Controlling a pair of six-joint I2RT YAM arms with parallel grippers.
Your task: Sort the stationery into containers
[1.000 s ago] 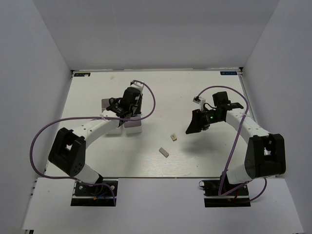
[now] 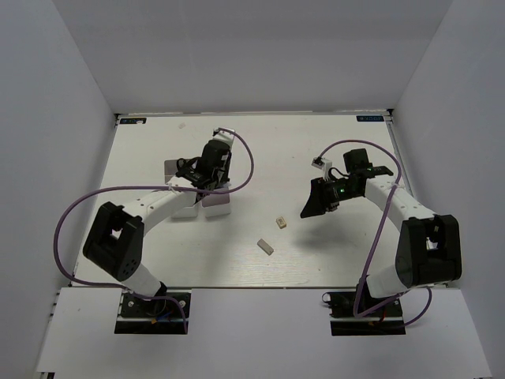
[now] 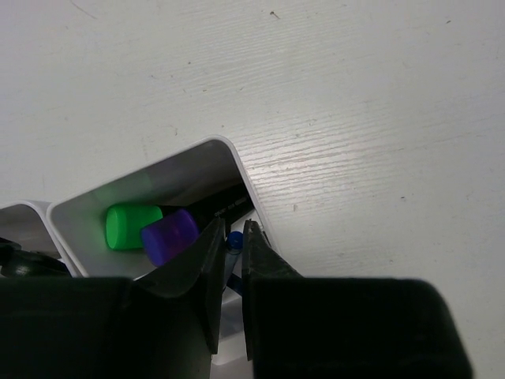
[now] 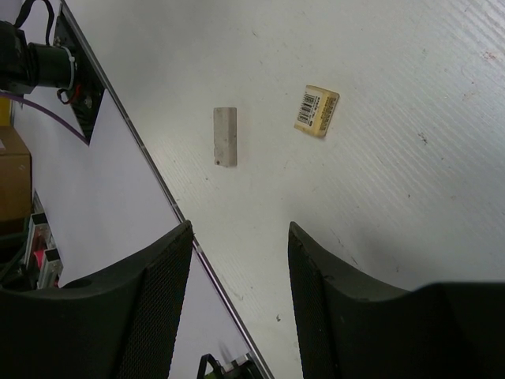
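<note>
Over the white bins (image 2: 217, 211) on the left of the table, my left gripper points down, its fingers a small gap apart. A blue-ended pen (image 3: 234, 240) shows in that gap; whether the fingers touch it or it rests in the bin cannot be told. In the same bin lie a green-capped marker (image 3: 130, 227) and a purple-capped marker (image 3: 170, 237). My right gripper is open and empty above the table's right half. A grey eraser bar (image 4: 226, 136) and a tan labelled eraser (image 4: 317, 110) lie on the bare table, clear of its fingers.
A neighbouring bin (image 3: 24, 225) holds something dark. The left arm hides part of the bins from above. Around the two erasers and across the table's back and right, the surface is free. The front table edge (image 4: 170, 193) runs past the grey bar.
The left arm has shifted slightly to the right and toward the back over the bins. The right arm and both erasers stay where they were.
</note>
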